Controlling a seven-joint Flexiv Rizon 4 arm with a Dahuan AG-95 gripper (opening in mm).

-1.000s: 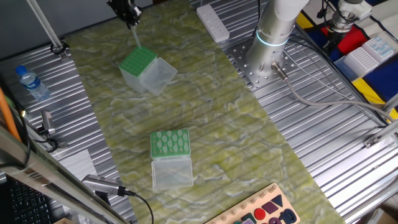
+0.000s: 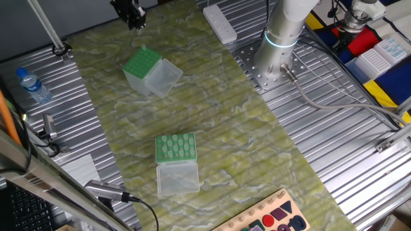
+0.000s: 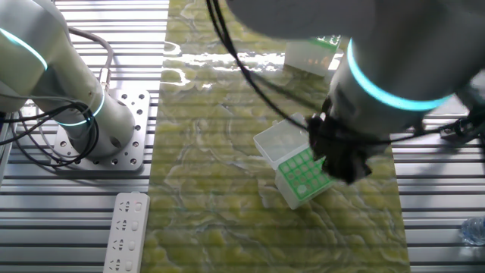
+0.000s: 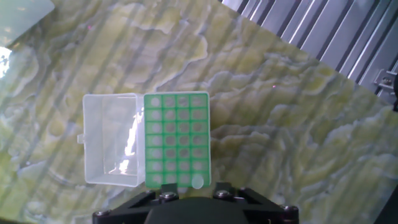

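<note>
Beneath my gripper is a translucent box with a green gridded rack [image 4: 177,138]; its clear lid [image 4: 113,140] is folded open beside it. In the wrist view the fingers stand apart, and I see nothing held between them. A pale pipette tip [image 4: 198,181] sits at the rack's near corner, and in exterior view 1 the top of this tip [image 2: 144,47] pokes above the green surface, clear of the fingers. A second box with a green rack [image 2: 176,147] holds several upright pale tips, its lid [image 2: 178,178] open too.
A wooden shape board [image 2: 263,215] lies at the mat's near edge. The power strip [image 2: 220,24] is near the robot base, and a water bottle [image 2: 33,85] stands off the mat. The marbled mat [image 2: 212,122] is bare between the two boxes.
One second ago a long pale tip spanned from my gripper to the rack's corner. Now it stands lower in that corner, with a gap below the fingers. Both boxes have stayed put.
</note>
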